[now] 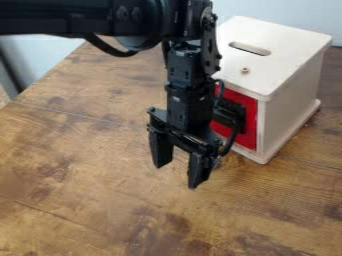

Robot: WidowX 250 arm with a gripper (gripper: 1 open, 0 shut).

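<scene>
My black gripper (178, 172) hangs over the wooden table at the centre of the view, its two fingers pointing down and apart, with nothing visible between them. Just behind it at the right stands a pale wooden box (283, 90) with a slot and a small knob on top and a red front panel (245, 137), partly hidden by my arm.
The wooden table (80, 200) is bare at the left and in the foreground. A white wall rises behind the table's back edge, and the box takes up the back right.
</scene>
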